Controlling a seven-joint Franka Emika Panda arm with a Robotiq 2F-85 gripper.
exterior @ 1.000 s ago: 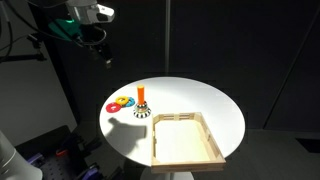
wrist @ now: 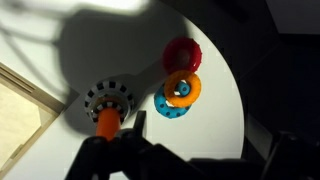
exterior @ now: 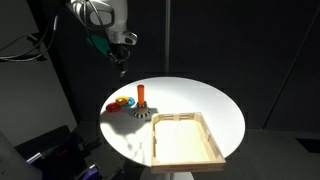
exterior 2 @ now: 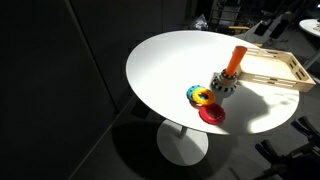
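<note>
An orange post (exterior: 141, 94) stands upright on a black-and-white patterned base (exterior: 142, 111) on the round white table. Beside it lie a red ring (wrist: 181, 55), an orange-yellow ring (wrist: 183, 88) and a blue ring (wrist: 171, 106). In the wrist view the orange-yellow ring overlaps the blue one, while the red ring lies close against them. My gripper hangs well above the table, its fingers spread apart with nothing between them. From the wrist it looks down on the rings, with the post off to the left.
A shallow wooden tray (exterior: 190, 165) rests at the table's near right side, empty as far as I see. Much of the white table (exterior 2: 165, 65) is bare. Beyond the curved edge the floor drops away in darkness.
My arm has moved to the right in the first exterior view, and the gripper sits slightly lower. The post, rings and tray have stayed where they were.
</note>
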